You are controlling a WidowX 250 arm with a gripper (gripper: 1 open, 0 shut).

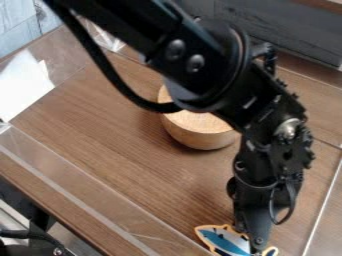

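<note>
The black arm reaches down from the top to the lower right, where its gripper (254, 230) is at a small flat blue toy (225, 239) with a pale wooden edge. The fingertips cover part of the toy, and the fingers appear closed on it, though the contact is small in this view. Behind the arm stands a round wooden bowl (195, 131), partly hidden by it.
The brown wooden table (94, 130) has clear room left of the bowl. A white sheet (22, 85) lies at the left edge. Transparent strips run along the table's sides, and a grey wall stands at the back.
</note>
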